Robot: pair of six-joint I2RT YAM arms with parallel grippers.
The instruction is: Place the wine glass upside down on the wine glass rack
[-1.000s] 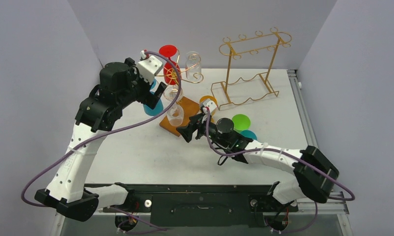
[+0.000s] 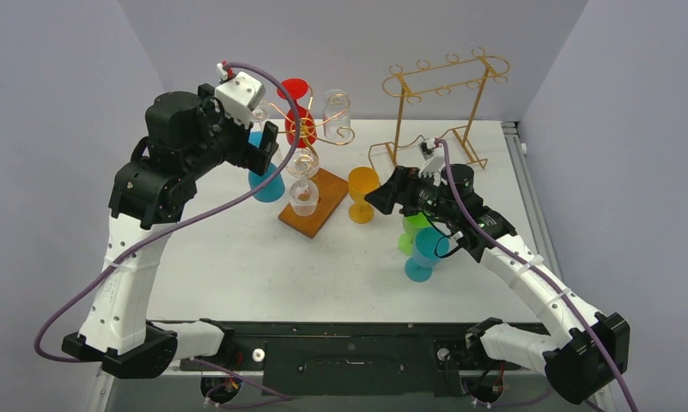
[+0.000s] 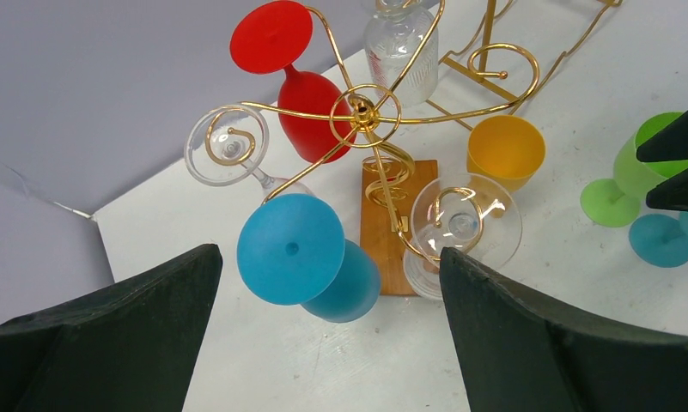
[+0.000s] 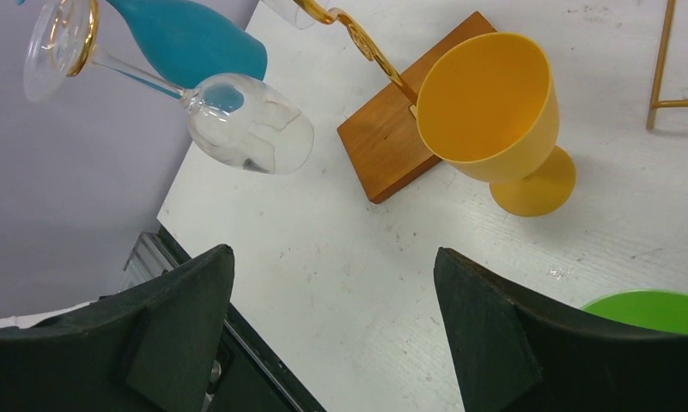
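A gold round rack (image 3: pixel 366 120) on a wooden base (image 2: pixel 326 202) holds several glasses upside down by their feet. Hanging there are a red glass (image 3: pixel 313 112), a blue glass (image 3: pixel 292 249) and a clear glass (image 4: pixel 247 124) nearest the table's front. Another clear glass (image 3: pixel 226 146) hangs tilted at the rack's left. My left gripper is open above the rack's left side, nothing between its fingers. To the right of the rack, my right gripper stands open and empty, near the upright orange glass (image 4: pixel 495 112). Green (image 2: pixel 416 225) and blue glasses (image 2: pixel 428 249) stand upright below the right arm.
A taller gold rack (image 2: pixel 443 86) with empty hooks stands at the back right. A clear bottle-like glass (image 3: pixel 400 51) is at the round rack's far side. The table's front left (image 2: pixel 228 275) is clear.
My right gripper has moved right and back, away from the front clear glass, uncovering the orange glass. My left arm has shifted left and a little back. The front clear glass swayed slightly.
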